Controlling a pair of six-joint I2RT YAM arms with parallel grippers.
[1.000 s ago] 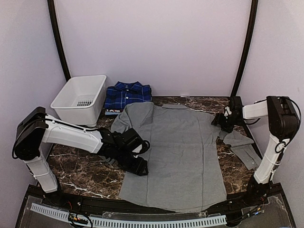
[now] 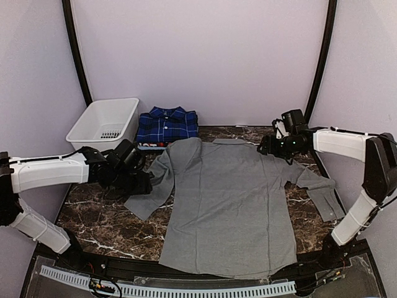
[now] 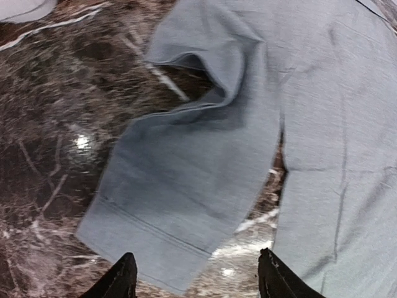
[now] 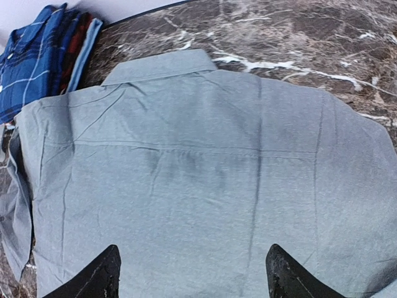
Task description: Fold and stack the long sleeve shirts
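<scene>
A grey long sleeve shirt (image 2: pixel 232 205) lies spread over the middle of the table, its collar (image 2: pixel 229 141) toward the back and its hem at the front edge. The left sleeve (image 2: pixel 152 202) bends down beside the body, with a crease near the shoulder. On the other side the right sleeve (image 2: pixel 319 189) angles out toward the front. Above the left cuff, my left gripper is open and empty. My right gripper stands open over the shirt's upper right part, nothing between its fingers. Folded shirts, a blue plaid one (image 2: pixel 167 124) on top, are stacked at the back.
A white basket (image 2: pixel 105 124) stands at the back left, beside the stack. Bare marble tabletop (image 2: pixel 102 223) shows at the front left and behind the collar.
The shirt has slid slightly right and forward. My left gripper has moved left from the body to the sleeve; the right one has moved inward and back.
</scene>
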